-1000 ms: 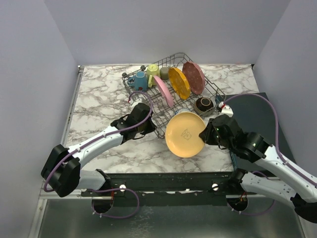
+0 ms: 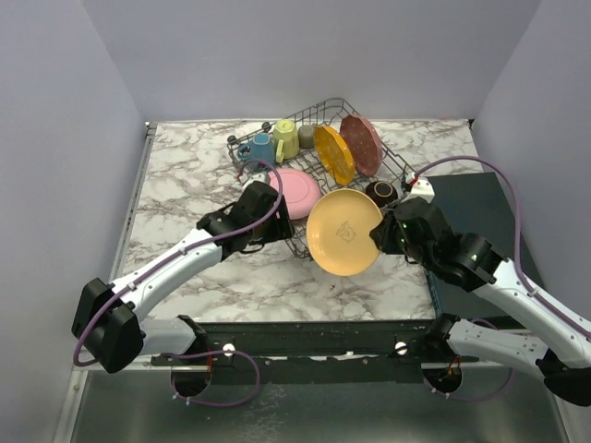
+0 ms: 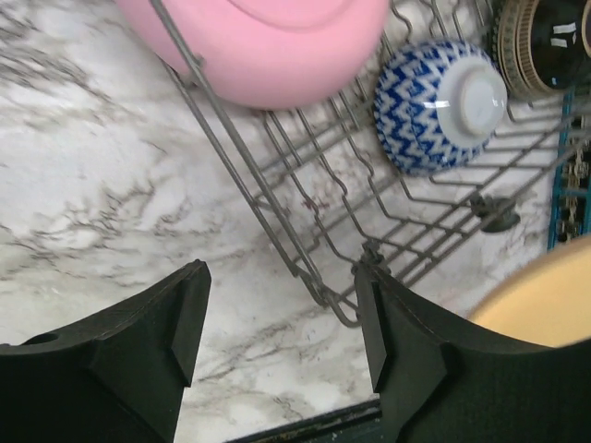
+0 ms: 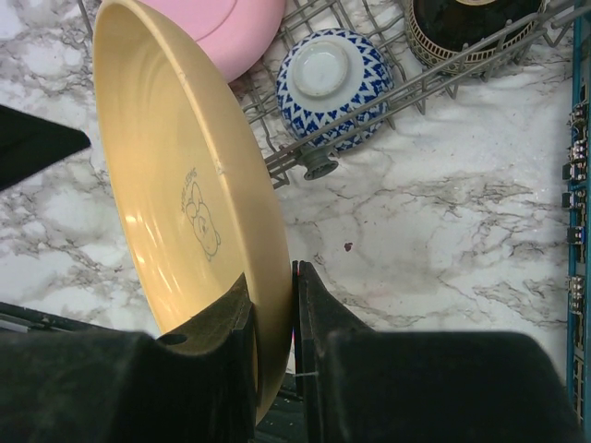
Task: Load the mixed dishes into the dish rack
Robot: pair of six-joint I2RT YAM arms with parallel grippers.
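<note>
My right gripper (image 2: 386, 235) is shut on the rim of a cream plate (image 2: 337, 231), held over the front corner of the wire rack; in the right wrist view the plate (image 4: 185, 185) is seen at a slant. My left gripper is open and empty beside the rack's front edge. A pink plate (image 2: 294, 192) lies flat in the rack, with yellow (image 2: 332, 152) and red (image 2: 363, 143) plates standing behind it. A blue-patterned bowl (image 3: 416, 115) sits upside down near a dark cup (image 4: 466, 23).
Blue (image 2: 259, 148) and green (image 2: 284, 140) mugs and a grey cup (image 2: 306, 136) stand at the rack's back left. A dark board (image 2: 471, 221) lies at the right. Marble counter is clear left of and in front of the rack.
The pink plate has gone from standing tilted to lying flat. The cream plate has risen toward the back with my right gripper. My left gripper has shifted slightly.
</note>
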